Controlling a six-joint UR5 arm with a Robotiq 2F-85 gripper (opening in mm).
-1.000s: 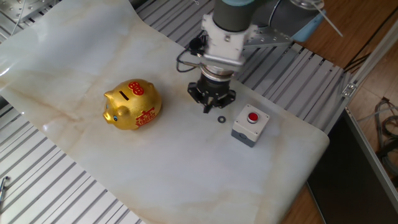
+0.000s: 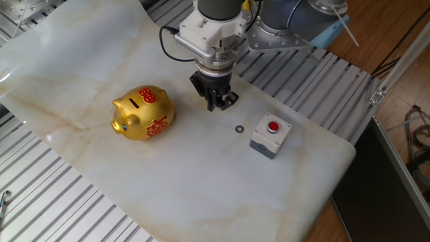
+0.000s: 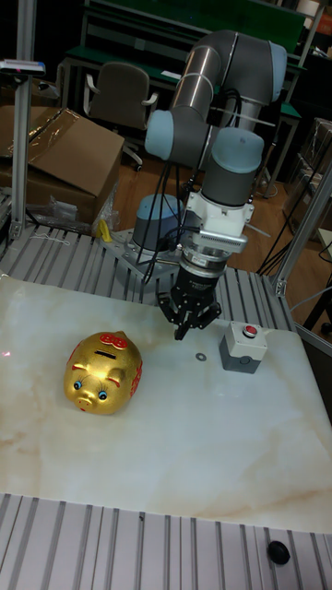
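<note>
My gripper hangs above the pale sheet, between a golden piggy bank and a small grey ring-like disc. Its black fingertips come together at the bottom, and I can make out nothing between them. In exterior view 3 the gripper is tilted a little, up and left of the disc. The piggy bank stands upright with a dark slot and red markings on its top. The disc lies flat on the sheet, apart from the gripper.
A white-and-grey box with a red button stands right of the disc. Clear sheet stretches in front of these things. Slatted metal table shows around it. A round black knob sits at the near edge in exterior view 3.
My gripper has moved left and slightly up in exterior view 2, away from the disc and towards the piggy bank. The piggy bank, disc and button box have stayed put.
</note>
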